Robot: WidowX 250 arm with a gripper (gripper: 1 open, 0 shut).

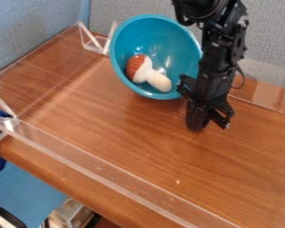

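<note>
A teal plastic bowl [129, 41] stands at the back of the wooden table, holding a red-and-white toy mushroom. My black gripper [195, 121] is down at table height just right of the bowl's front, the arm reaching in from the top. It is shut, with nothing visible between its fingers.
Clear plastic barriers edge the wooden table [133, 160], whose middle and front are clear. Blue objects and some clutter lie off the table at the lower left. A grey padded wall is behind.
</note>
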